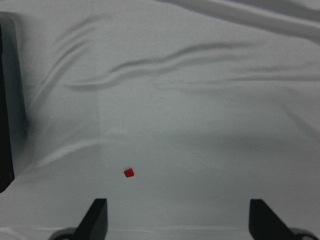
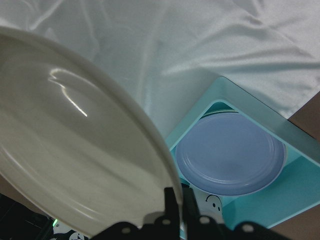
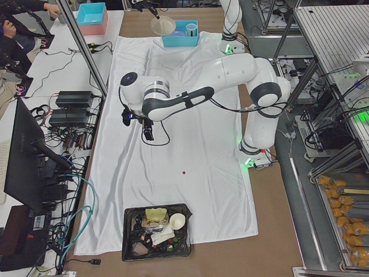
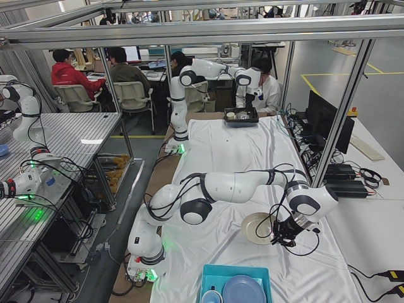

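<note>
A cream plate (image 3: 163, 25) (image 4: 255, 227) (image 2: 75, 135) hangs beside the turquoise bin (image 3: 179, 41) (image 4: 211, 274) (image 2: 285, 135), its rim between the fingers of my right gripper (image 4: 285, 233), which is shut on it. The bin holds a blue plate (image 4: 243, 290) (image 2: 230, 152) and a cup. My left gripper (image 3: 138, 128) stands open over the white cloth with nothing between its fingers. A small red square (image 3: 184, 172) (image 1: 129, 173) lies on the cloth below it.
A black tray (image 3: 187, 242) (image 4: 240, 123) with mixed items sits at the cloth's other end. The middle of the cloth (image 3: 196, 196) is mostly clear. Cables and a monitor (image 3: 23, 156) line the neighbouring table.
</note>
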